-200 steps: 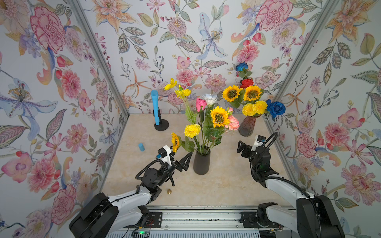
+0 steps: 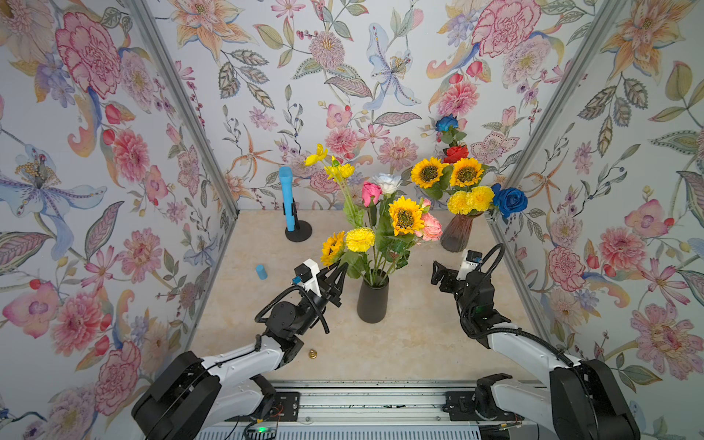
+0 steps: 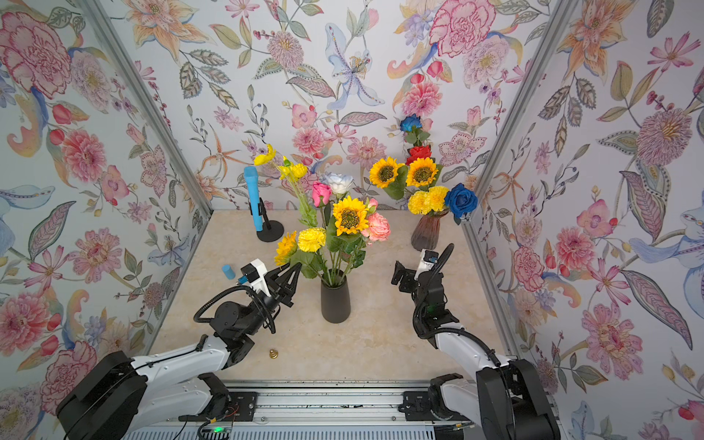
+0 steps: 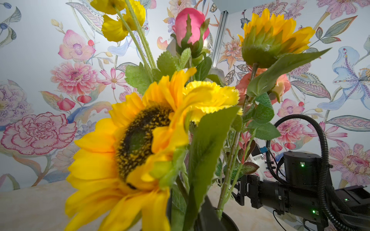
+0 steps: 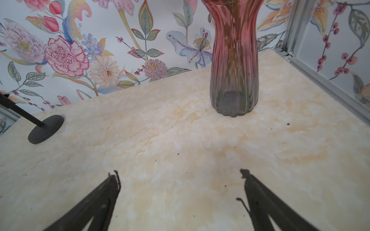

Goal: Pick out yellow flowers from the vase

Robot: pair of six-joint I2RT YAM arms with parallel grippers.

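Note:
A dark grey vase (image 2: 372,304) holds several flowers in the middle of the table: a low sunflower (image 2: 332,249) leaning left, a yellow carnation (image 2: 360,239), a higher sunflower (image 2: 406,216) and tall yellow blooms (image 2: 339,171), among pink, white and coral ones. My left gripper (image 2: 339,282) is among the leaves left of the vase, just under the low sunflower; its fingers stand wider apart than before. In the left wrist view that sunflower (image 4: 138,150) and a large leaf hide the fingers, so a grasp cannot be confirmed. My right gripper is open and empty, right of the vase.
A ribbed reddish vase (image 5: 235,65) with sunflowers, yellow carnations and blue and red roses stands at the back right. A blue microphone on a black stand (image 2: 298,231) is at the back left. A small blue piece (image 2: 261,271) and brass bit (image 2: 312,353) lie left.
My left gripper has moved up and its fingers have opened somewhat. The low sunflower has shifted up and right, and the carnation slightly. My right gripper has moved slightly left.

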